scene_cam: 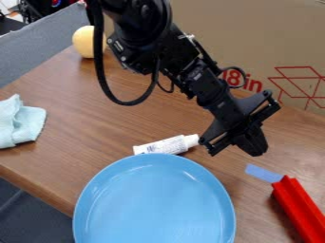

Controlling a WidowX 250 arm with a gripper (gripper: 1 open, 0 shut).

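The black arm reaches down from the top, its gripper (233,143) shut, with nothing visible between its fingers, just right of and slightly above a white tube (162,145). The tube lies on the wooden table along the top rim of a blue plate (154,204). A red object (299,209) lies at the lower right, beside a small blue strip (263,174).
A light blue cloth (18,122) lies at the left edge of the table (76,133). A yellow round object (84,40) sits at the back left. A cardboard box (273,52) stands behind. The table's middle left is clear.
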